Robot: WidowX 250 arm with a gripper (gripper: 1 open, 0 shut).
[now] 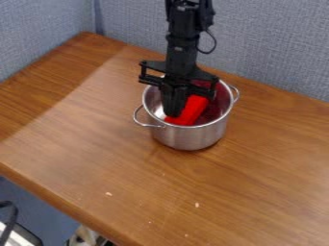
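A steel pot (193,135) with two wire side handles sits on the wooden table. Inside it lies a red object (189,110), partly covered by the black robot arm. The black gripper (171,104) reaches down into the pot at its left side, beside the red object; its fingertips are mostly hidden, and nothing shows clearly held in it. It appears shut, though the arm hides much of it.
The wooden table (90,154) is clear to the left, front and right of the pot. A grey padded wall stands behind. Cables lie off the table at the bottom left.
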